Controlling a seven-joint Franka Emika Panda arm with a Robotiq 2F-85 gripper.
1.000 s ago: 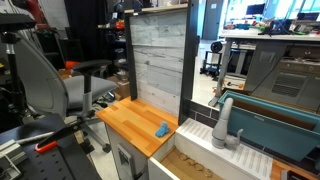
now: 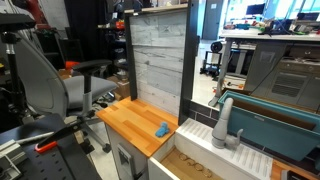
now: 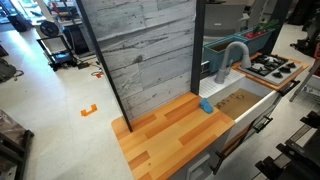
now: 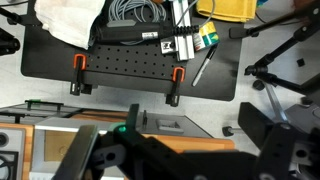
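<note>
In the wrist view my gripper is open, its dark fingers wide apart, with nothing between them. Below it lies a black table edge and, lower, the counter front. A small blue object (image 2: 162, 130) rests on the wooden countertop (image 2: 130, 117), left of the sink. From the other side the same blue object (image 3: 206, 104) sits near the countertop's right end, beside the grey faucet (image 3: 236, 52). The gripper is apart from it. The gripper's fingers cannot be clearly made out in either exterior view.
An open drawer (image 2: 200, 164) stands out below the faucet. A white cloth (image 4: 68, 22), coiled cable and yellow item (image 4: 234, 9) lie on the black table (image 4: 52, 58). A grey upright panel (image 3: 150, 62) backs the counter. Most of the wooden top is bare.
</note>
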